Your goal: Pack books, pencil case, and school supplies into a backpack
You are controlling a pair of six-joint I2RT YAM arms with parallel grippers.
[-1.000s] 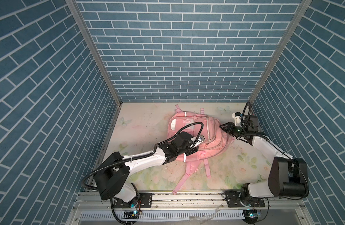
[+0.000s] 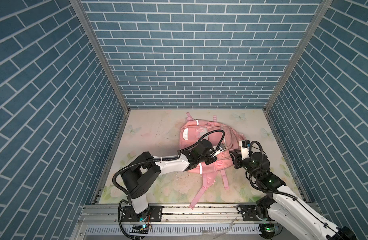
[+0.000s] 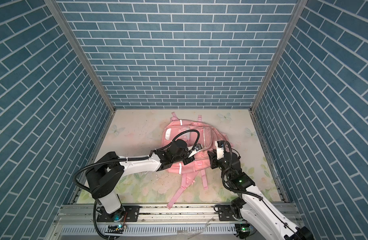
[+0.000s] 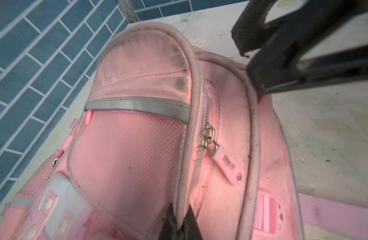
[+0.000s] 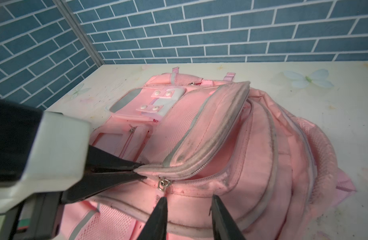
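A pink backpack (image 2: 192, 134) lies on the table in both top views. The rim of its front pocket (image 5: 208, 154) is lifted, with a dark gap under it and the zipper pull (image 5: 164, 184) hanging at the near corner. My left gripper is shut on that pocket rim, its fingertips pinching the edge. To the right, my right gripper stands open above the backpack's near right side, nothing between its fingers. In the left wrist view, the right fingers (image 4: 260, 74) show over the bag's side. No books, pencil case or supplies are visible.
Pink straps (image 2: 198, 198) trail toward the table's front edge. Blue brick-pattern walls (image 2: 200, 60) enclose the back and both sides. Bare table (image 2: 148, 128) lies left of the bag, with a narrower strip on its right.
My right gripper has come left and nearer the front, from the bag's far right side. The left gripper has shifted slightly right. The front straps have moved slightly right.
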